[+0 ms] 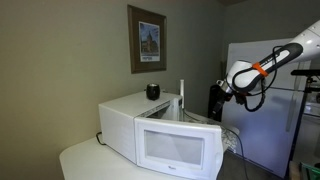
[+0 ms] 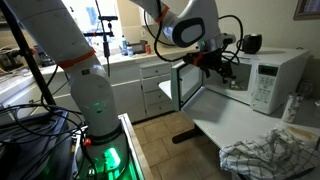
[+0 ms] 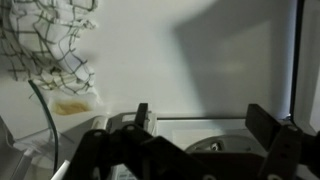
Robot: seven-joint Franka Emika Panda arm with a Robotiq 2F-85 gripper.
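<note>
My gripper is open, with nothing between its fingers, above the pale tabletop in the wrist view. A white microwave [image 2: 278, 80] stands on the table with its door [image 1: 180, 148] swung open. In the second exterior view the gripper [image 2: 228, 76] hangs in front of the microwave's opening, partly covering it. Along the lower edge of the wrist view, a curved, glassy rim shows beyond the fingers, mostly hidden by them. A black pot or mug [image 1: 153, 91] rests on the microwave's top.
A checked cloth [image 2: 265, 157] lies on the table near its front edge. Beside the microwave stands a clear bottle [image 2: 291, 106]. A small yellowish item [image 3: 70, 107] lies by the cloth. Bare tabletop [image 2: 210, 120] stretches before the microwave.
</note>
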